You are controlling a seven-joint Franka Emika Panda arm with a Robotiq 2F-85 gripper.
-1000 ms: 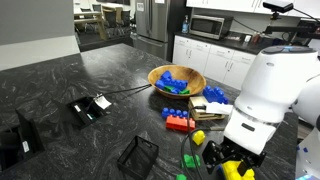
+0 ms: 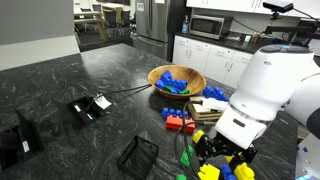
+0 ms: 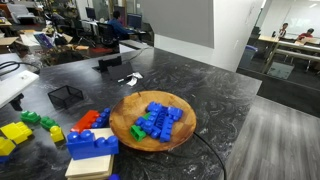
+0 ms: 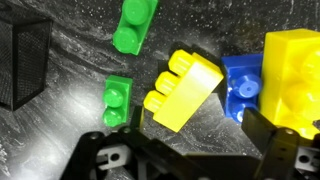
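Note:
My gripper stands open in the wrist view, its dark fingers far apart. Between and beyond them lies a yellow brick, slanted on the dark table, with nothing held. To its right are a blue brick and a larger yellow block close against each other. Green bricks lie to the left and toward the top. In exterior view 1 the gripper hangs low over the yellow and blue bricks, partly hiding them.
A wooden bowl holds blue bricks and a green one. Near it are a red brick and a pale wooden board. A black mesh holder stands left of the gripper. Farther left the table is mostly clear.
In exterior view 1 the gripper has shifted left, away from the yellow block at the right. More of the yellow and blue bricks under it now shows. Over the last second little differs.

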